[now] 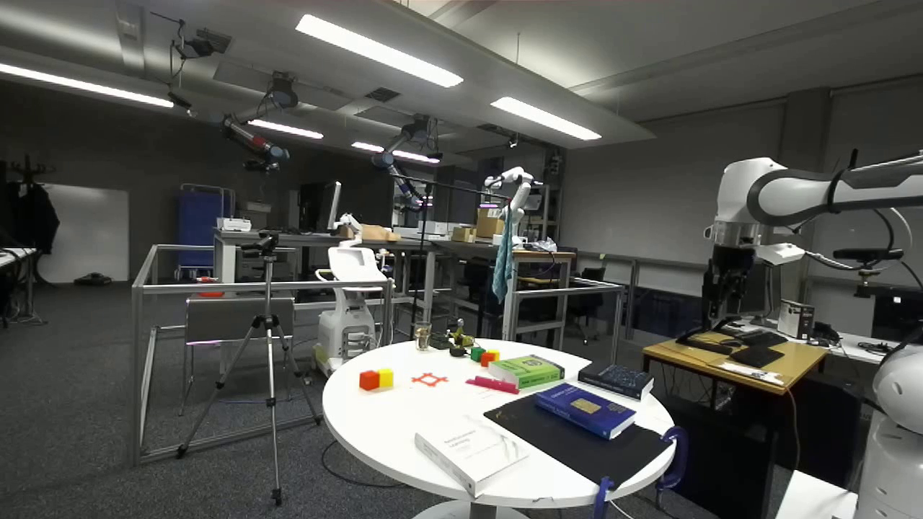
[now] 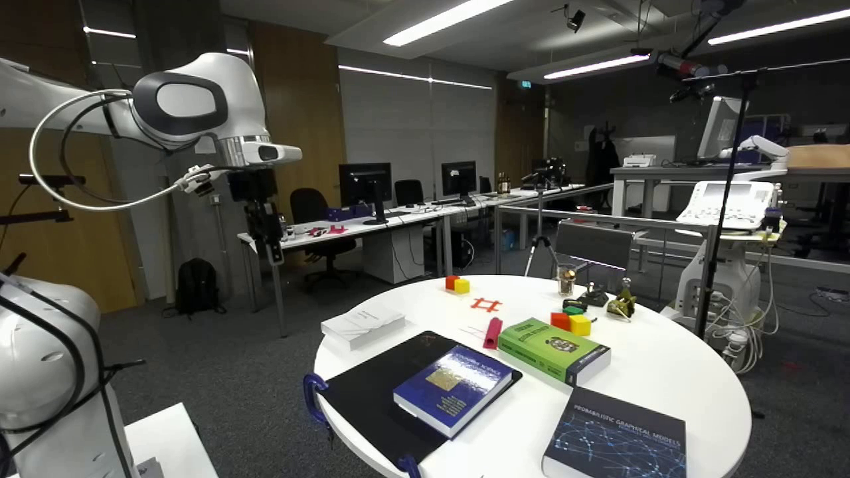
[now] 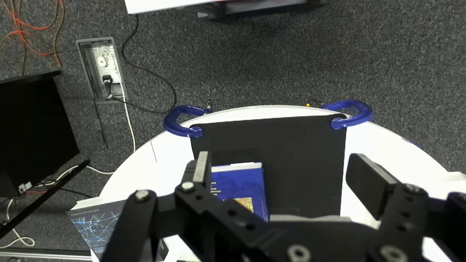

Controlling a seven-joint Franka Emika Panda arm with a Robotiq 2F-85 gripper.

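My gripper hangs high above the near edge of the round table, open, its two dark fingers wide apart with only air between them. Far below, on the black mat [image 3: 305, 170], lies a blue book [image 3: 240, 183], partly covered by the left finger in the wrist view. In the second exterior view the blue book [image 2: 454, 386] lies flat. Beside it are a green book [image 2: 550, 346], a dark book with a blue line pattern [image 2: 617, 438] and a white book [image 2: 362, 322]. The gripper [image 2: 275, 259] is well clear of all of them.
Blue clamps [image 3: 351, 114] grip the table's near edge over the mat corners. Toward the far side stand red and yellow blocks [image 1: 376, 379], an orange frame [image 1: 429, 379], a pink piece [image 1: 493, 384] and a glass [image 1: 422, 336]. White tabletop [image 1: 363, 424] between them is bare.
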